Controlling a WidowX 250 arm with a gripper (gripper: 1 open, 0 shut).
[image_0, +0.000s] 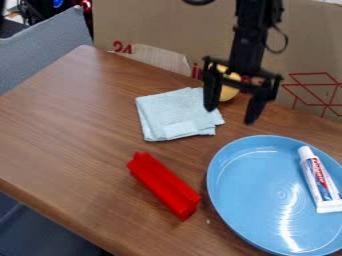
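Note:
My black gripper hangs open over the back right of the table, just right of a folded pale cloth, with a yellow object partly hidden behind it. A red oblong object lies at the front middle. At the right a blue plate holds a white toothpaste tube.
A cardboard panel stands along the back edge of the wooden table. The table's left side is clear. A grey surface lies beyond its left edge.

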